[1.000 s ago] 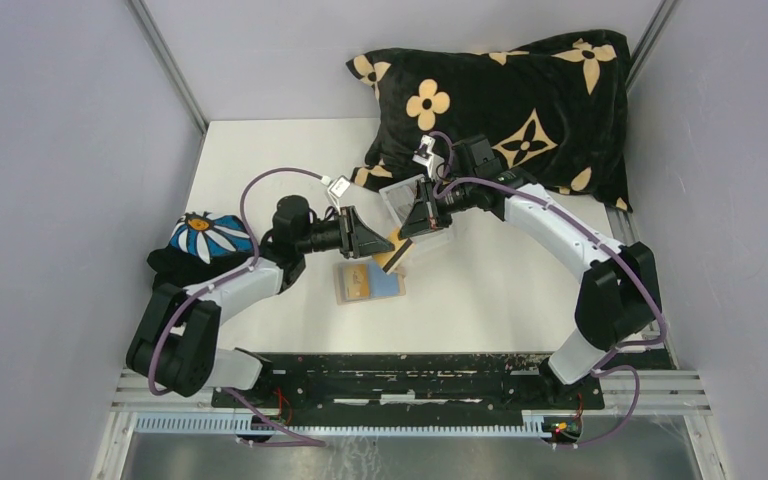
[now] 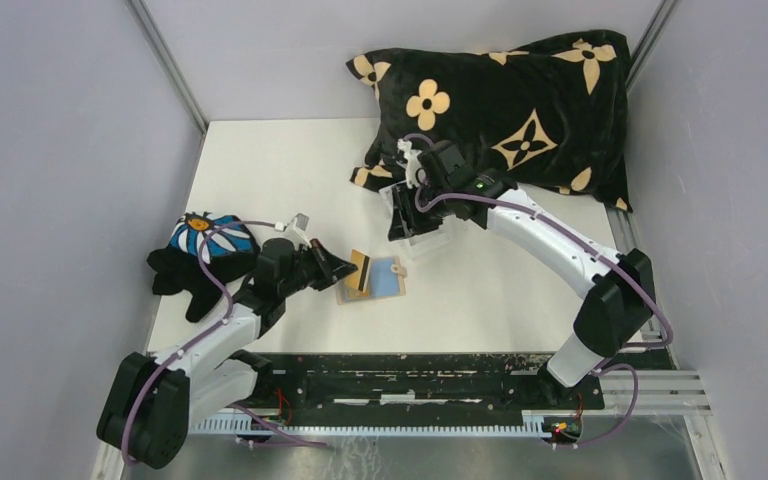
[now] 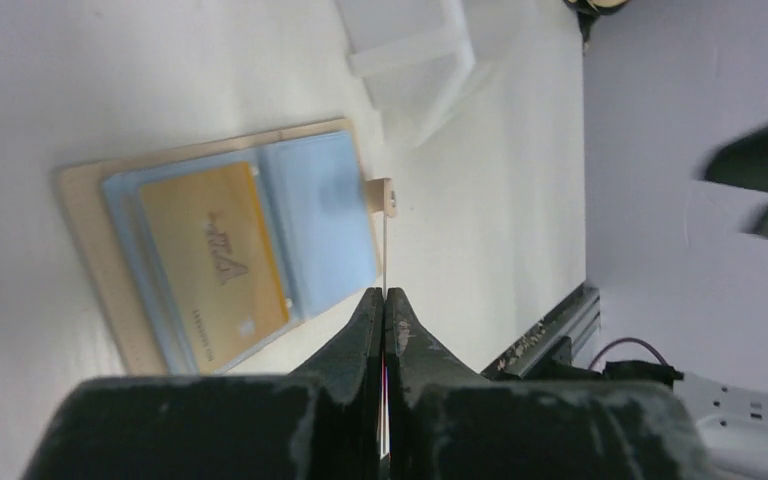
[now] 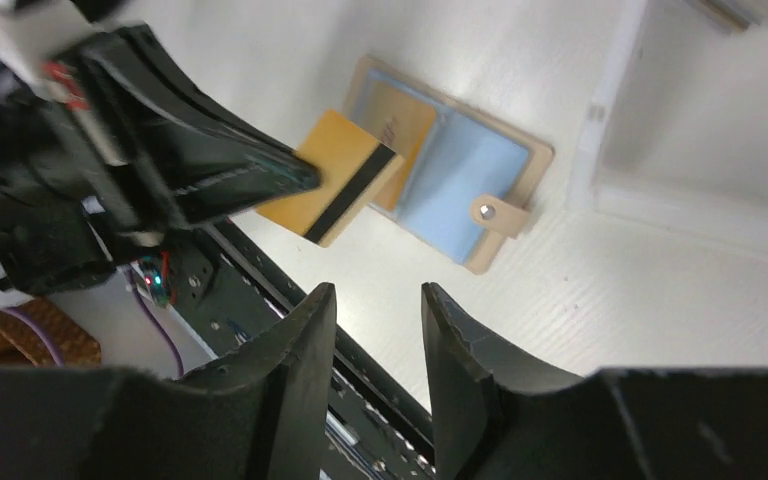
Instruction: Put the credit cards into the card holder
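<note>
A gold credit card with a black stripe (image 4: 334, 178) is pinched by its edge in my left gripper (image 2: 352, 270), which is shut on it. In the left wrist view this card appears only as a thin line above the fingertips. Below it, the open card holder (image 3: 325, 230) lies flat on the table, blue inside with a tan border and a snap tab. Another gold card (image 3: 215, 265) rests in the holder's left half. My right gripper stands open, nothing between its fingers, back and right of the holder in the top view.
A clear plastic box (image 4: 705, 130) stands behind and right of the holder, partly under the right arm. A dark patterned cushion (image 2: 500, 110) fills the back, and a flower-print plush (image 2: 210, 240) sits at the left. The front right table is bare.
The right gripper has opened, let go of the card and drawn back slightly to the left. My left gripper has carried the card left and toward the front, over the holder.
</note>
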